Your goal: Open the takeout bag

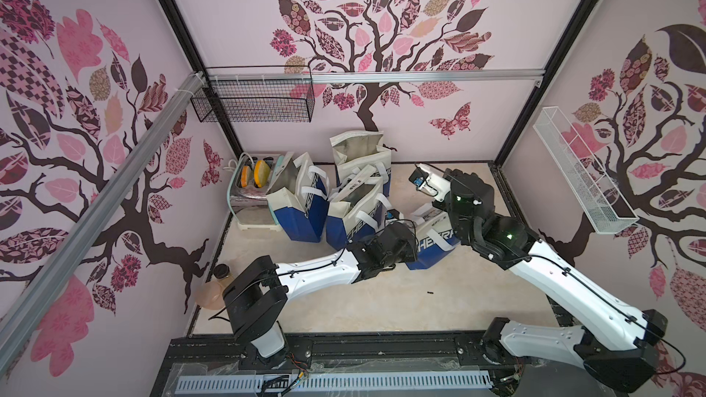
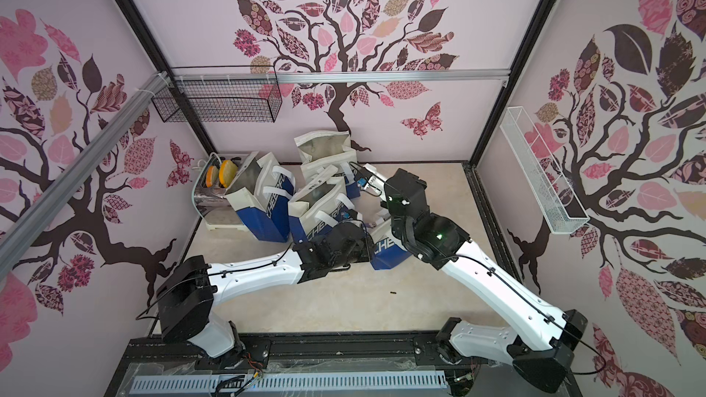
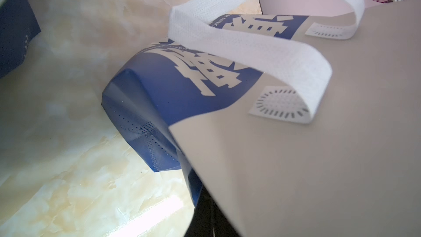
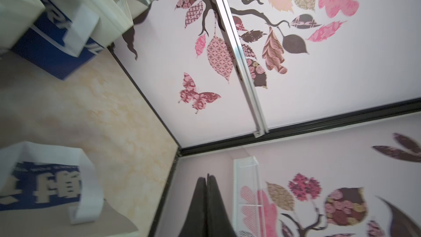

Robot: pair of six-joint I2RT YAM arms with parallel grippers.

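A blue and cream takeout bag point(image 1: 434, 253) with white handles lies tipped on the table at centre right, partly behind my arms. In the left wrist view its cream panel point(image 3: 333, 149) and white handle point(image 3: 263, 48) fill much of the picture. My left gripper is shut, low against the bag's edge, partly hidden by it. My right gripper is shut with nothing seen between its fingers, raised above and behind that bag, which shows at the lower left of the right wrist view.
Several upright bags point(image 1: 297, 220) stand at the back left beside a rack point(image 1: 253, 217) of goods. A black wire basket point(image 1: 253, 99) and a white one point(image 1: 617, 217) hang on the walls. Table front and right point(image 1: 485, 286) are fairly clear.
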